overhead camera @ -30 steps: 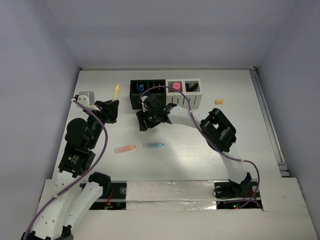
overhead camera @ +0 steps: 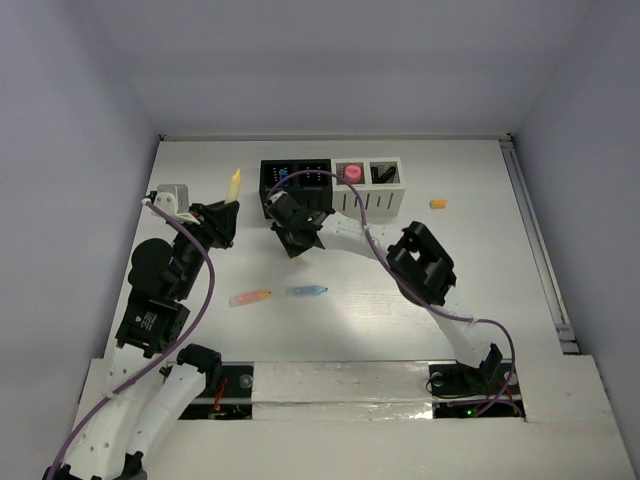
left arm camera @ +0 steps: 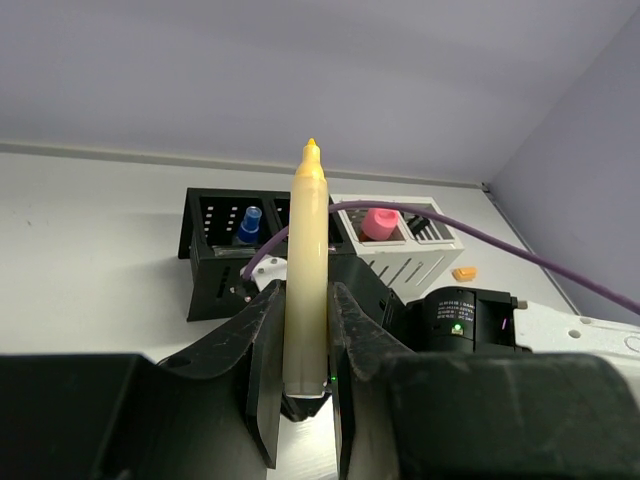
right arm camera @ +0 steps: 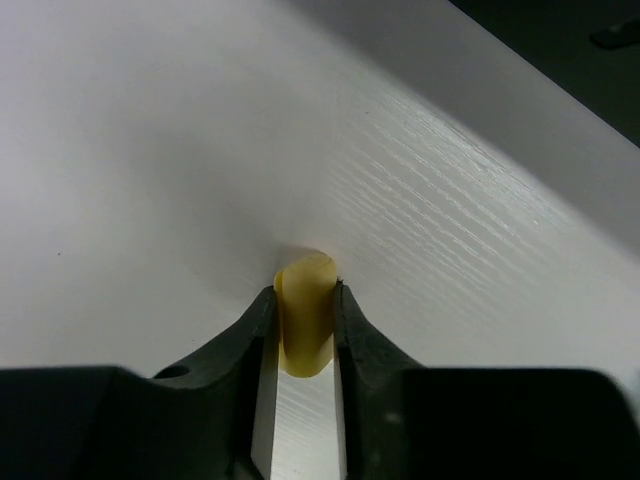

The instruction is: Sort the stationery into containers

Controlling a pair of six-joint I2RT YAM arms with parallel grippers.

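Observation:
My left gripper [overhead camera: 225, 215] holds a pale yellow marker [left arm camera: 306, 270] upright, raised at the left of the table. My right gripper [overhead camera: 290, 245] is low over the table in front of the black container [overhead camera: 270, 185]; in the right wrist view its fingers close around a small yellow item [right arm camera: 305, 315], though whether they grip it firmly is hard to tell. The black container holds a blue item [left arm camera: 248, 225]; the white container [overhead camera: 393, 205] holds a pink item [overhead camera: 353, 173] and a dark one. A pink marker [overhead camera: 247, 298] and a light blue one [overhead camera: 305, 291] lie in front.
An orange block [overhead camera: 437, 204] lies at the right. The table's right and front middle are mostly clear. The right arm stretches across the middle, close against the containers, with walls behind and at both sides.
The right gripper and arm have shifted slightly left, in front of the black container, with a bit of yellow showing beneath. The left gripper with its marker is nearly still.

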